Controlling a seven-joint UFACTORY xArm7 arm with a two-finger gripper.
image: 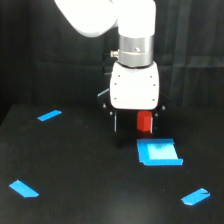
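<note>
A white robot arm comes down from the top, ending in a gripper with dark fingers held apart, low over the black table. A small red block sits at the gripper's right side, near a finger; whether it is between the fingers or touching one is unclear. Just in front of it lies a square outline of blue tape with a pale middle.
The black table is mostly bare. Short strips of blue tape mark it at the left back, left front and right front. A dark curtain hangs behind.
</note>
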